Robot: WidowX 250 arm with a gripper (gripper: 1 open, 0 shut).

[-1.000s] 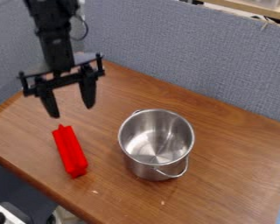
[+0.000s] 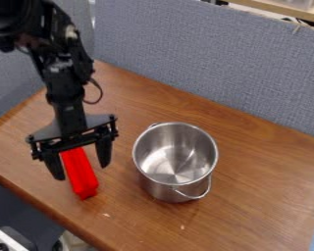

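My black gripper is low over the left part of the wooden table, its two fingers wide apart on either side of a long red block. The block lies at a slant near the front left edge, its far end under the gripper body and partly hidden. I cannot tell whether the fingers touch it. To the right stands an empty steel pot with wire handles.
The table is bare to the right of the pot and behind the gripper. Grey padded panels border the back and left. The front left edge is close to the block.
The gripper has come down from above and behind the red block to straddle its far end. The block and pot have not visibly moved.
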